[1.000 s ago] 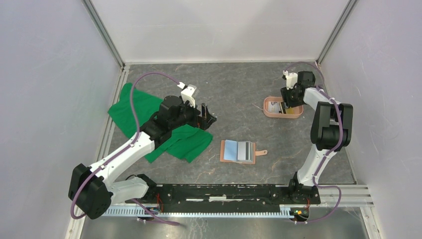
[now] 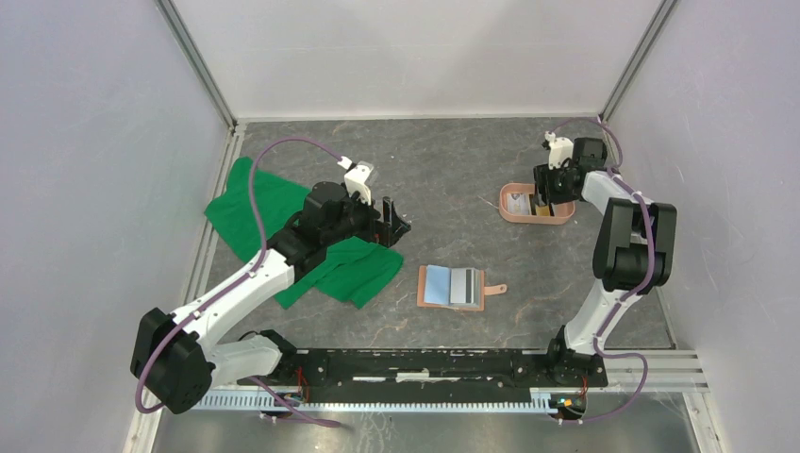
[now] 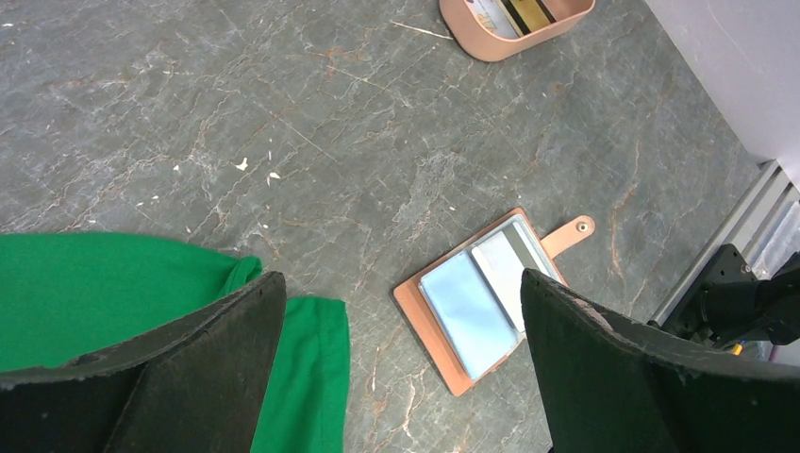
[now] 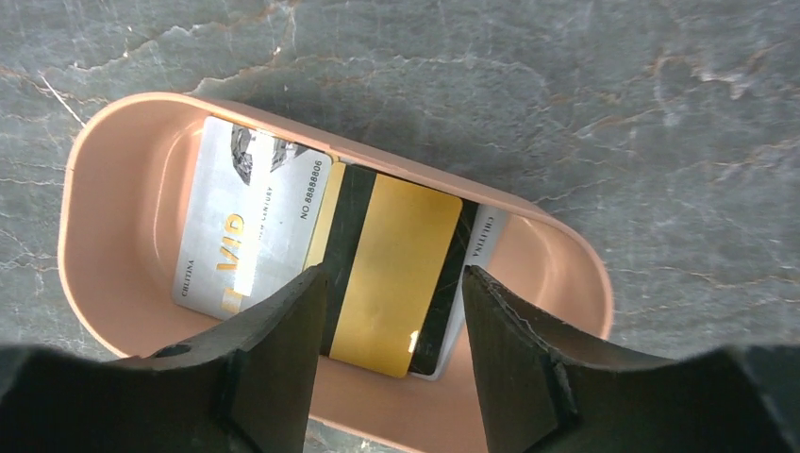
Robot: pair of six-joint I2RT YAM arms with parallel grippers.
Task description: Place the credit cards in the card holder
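Several credit cards lie overlapping in an oblong pink tray (image 4: 552,269). Among them are a silver VIP card (image 4: 250,222) and a gold card with a black stripe (image 4: 396,274). My right gripper hovers over the tray, its fingers parted around the gold card's near part with nothing visibly held. The card holder (image 2: 422,288), brown with clear sleeves, lies spread on the table; in the left wrist view its blue sleeve (image 3: 464,316) and strap show. High above the table, well left of the tray, my left gripper is open and empty.
A crumpled green cloth (image 2: 264,212) covers the left part of the table under my left arm. The grey marbled tabletop (image 2: 434,189) between cloth and tray is free. A white wall (image 2: 736,189) stands close to my right arm.
The left arm and card holder stay put.
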